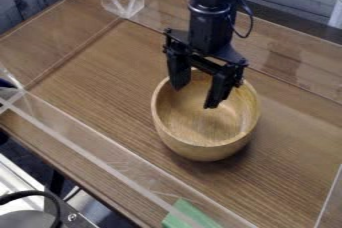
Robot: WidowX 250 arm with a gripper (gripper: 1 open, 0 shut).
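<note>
A black robot arm comes down from the top center, its gripper (197,84) hanging over a light wooden bowl (201,137) on the wooden table (94,82). The two dark fingers stand apart, tips at or just inside the bowl's back rim, with nothing visible between them. Whether the tips touch the bowl cannot be told.
Clear plastic strips edge the table at left and right. A green object (191,215) lies at the bottom edge. A dark metal fixture sits off the table at lower left. The table left of the bowl is clear.
</note>
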